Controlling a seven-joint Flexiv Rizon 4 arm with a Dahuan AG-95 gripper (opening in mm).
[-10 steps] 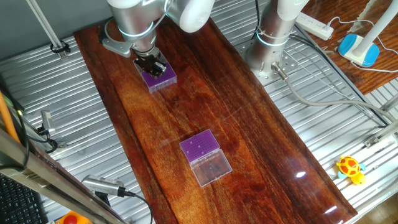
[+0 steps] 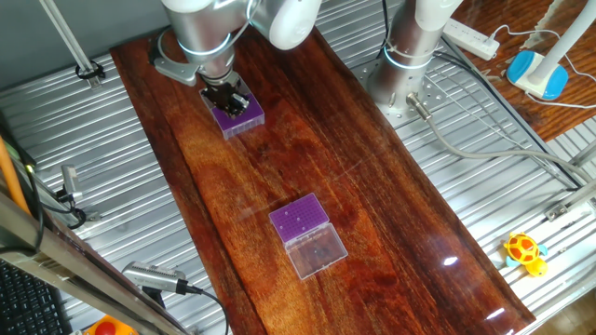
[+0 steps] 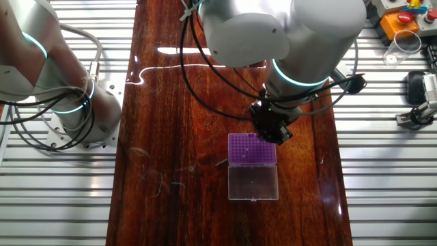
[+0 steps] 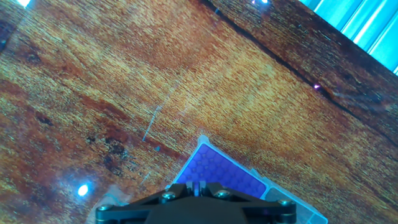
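Note:
A purple tube rack box (image 2: 244,115) sits at the far end of the wooden table, with my gripper (image 2: 240,109) low over it. The wrist view shows part of a purple rack (image 4: 221,169) beyond the dark gripper; its small fingertips stand close together. Whether they touch or pinch something tiny is too small to tell. Nearer the middle of the table lies a second purple rack (image 2: 298,217) with a few pale dots and a clear lid (image 2: 317,251) folded open. In the other exterior view, one rack (image 3: 251,150) with an open clear lid (image 3: 252,183) shows beside the gripper (image 3: 281,139).
The wooden table (image 2: 363,186) is otherwise mostly bare. The robot's base (image 2: 396,84) stands at its right edge. A toy turtle (image 2: 523,251) lies off the table. Dark cables (image 3: 205,96) loop around the arm. A clear cup (image 3: 401,48) stands off to the side.

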